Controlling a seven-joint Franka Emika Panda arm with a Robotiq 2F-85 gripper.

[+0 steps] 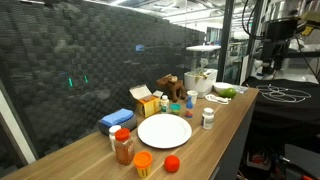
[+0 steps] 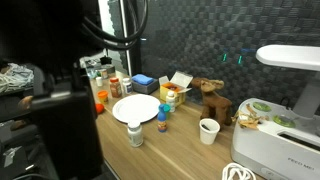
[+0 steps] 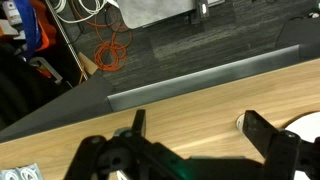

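Observation:
My gripper stands open over the front edge of the wooden table, nothing between its fingers. In exterior view 1 the arm is raised at the upper right, clear of the table's objects. A white plate lies mid-table. In front of it are an orange cup and a round red thing. A red-brown jar stands to their left, and a white bottle is right of the plate. The wrist view catches a pale round top near one finger and part of the plate.
Toward the back are a blue folded thing, an open yellow box, a brown toy animal and a white cup. A bulky white appliance borders the right in exterior view 2. Cables lie on the floor.

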